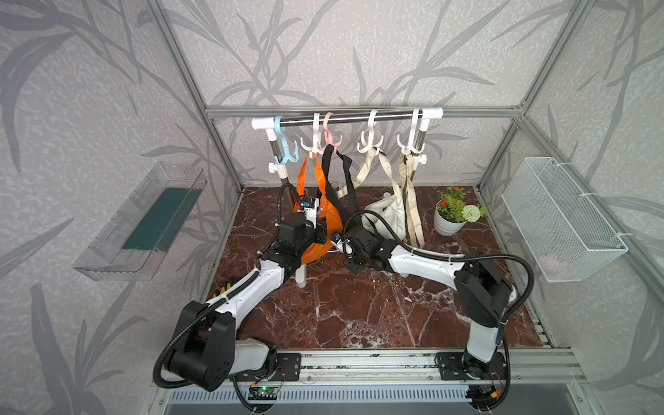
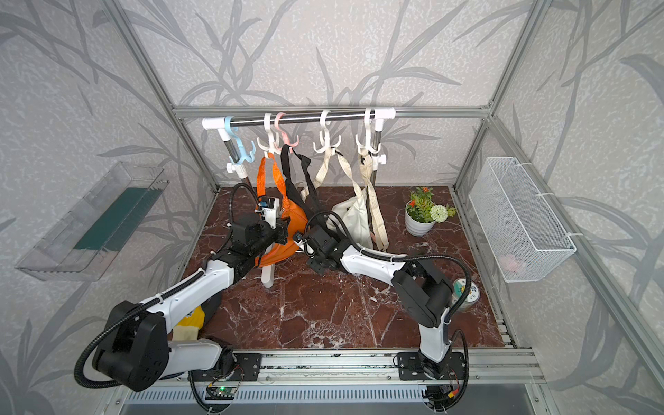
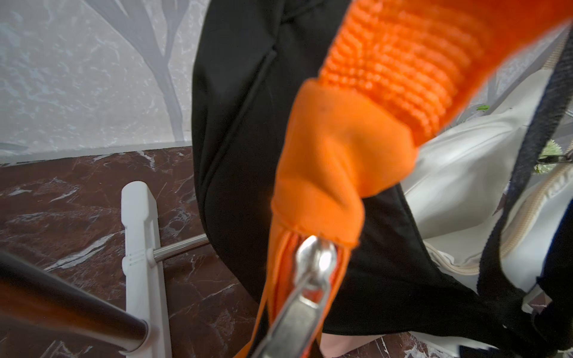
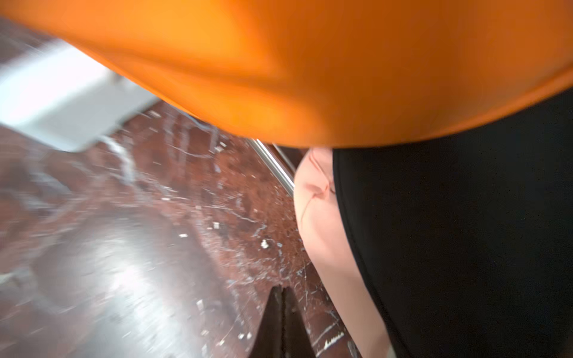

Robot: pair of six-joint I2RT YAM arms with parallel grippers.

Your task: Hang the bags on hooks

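Note:
An orange bag (image 1: 314, 249) hangs by its straps (image 2: 264, 166) from a white hook (image 1: 312, 146), in front of black and cream bags (image 1: 387, 214). My left gripper (image 1: 314, 228) is against the orange bag; in the left wrist view its zipper (image 3: 313, 268) and strap end fill the middle, and the fingertips cannot be made out. My right gripper is shut, nothing visible between its fingers, low at the orange bag's lower front, beside the black bag (image 4: 459, 232) and a pink fabric piece (image 4: 322, 226).
A blue hook (image 1: 285, 145), pink hook and other white hooks hang on the rail (image 1: 349, 119). A potted plant (image 1: 449, 214) stands at the right, wire baskets (image 1: 560, 214) are on both side walls. The front middle of the table is clear.

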